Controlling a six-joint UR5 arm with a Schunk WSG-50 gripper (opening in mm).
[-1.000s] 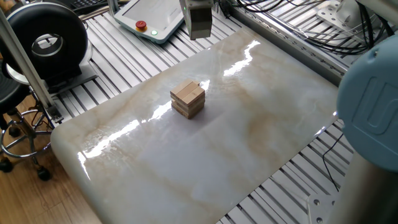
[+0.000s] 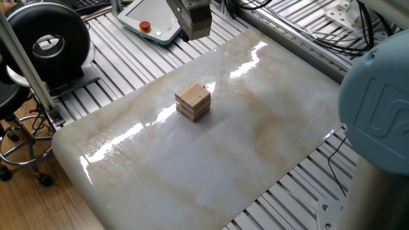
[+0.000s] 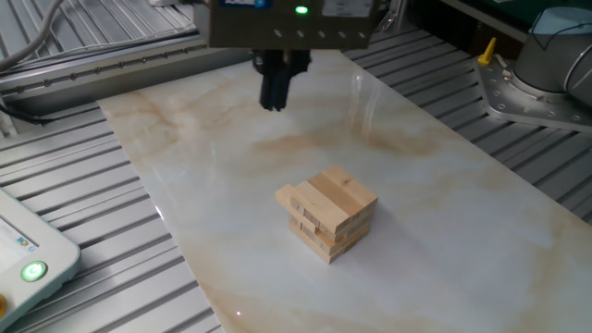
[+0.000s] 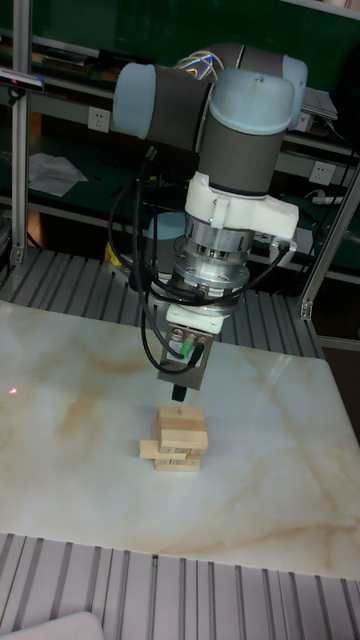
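A small stack of light wooden blocks [image 3: 338,208] stands on the marble-patterned sheet. Its layers cross each other, and one block [image 3: 286,194] juts out from the side; exterior view 3 also shows this jutting block [image 4: 147,450] at the stack's left. My gripper [image 3: 273,107] hangs above the sheet, apart from the stack. Its dark fingers are together, with nothing visible between them. In exterior view 3 the fingertips [image 4: 179,394] appear just above the stack's top in the picture. Exterior view 1 shows mainly the gripper's housing [image 2: 192,19] at the top edge.
Around the stack the marble sheet [image 2: 230,172] is clear. A teach pendant [image 2: 150,19] with a red stop button lies beyond the sheet on the slatted table. Cables [image 2: 307,25] run along the far rail, and a black round object [image 2: 48,45] stands at the left.
In exterior view 1, the gripper housing has shifted left along the top edge, and its tilt has changed. The blue arm joint has shifted slightly too. The stack has stayed still.
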